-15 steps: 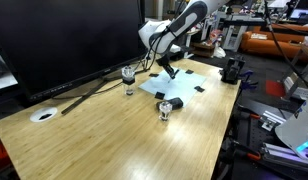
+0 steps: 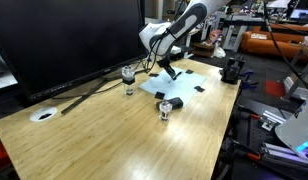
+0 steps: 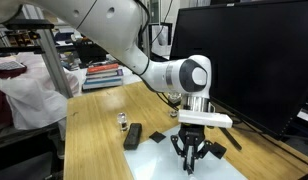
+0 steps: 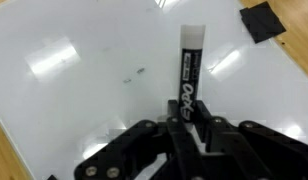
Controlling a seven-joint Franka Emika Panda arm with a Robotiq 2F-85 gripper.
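Observation:
A marker [image 4: 188,70] with a white end and a black, lettered body stands out from my gripper, which is shut on it. Under them lies the white board [image 4: 74,100], bearing a couple of small dark marks [image 4: 134,74]. In exterior view 2 the gripper [image 3: 189,160] points down at the board [image 3: 144,160], low over its surface. Whether the marker's tip touches the board I cannot tell. From exterior view 1 the gripper [image 2: 172,74] appears small, over the far part of the board [image 2: 194,97].
A black eraser-like block [image 2: 171,104] lies by the board's near edge, with a small clear jar [image 2: 165,111] beside it. Dark squares [image 4: 262,21] sit at the board's edges. A clear jar [image 2: 128,80] stands left of the board. The table's left side is mostly free.

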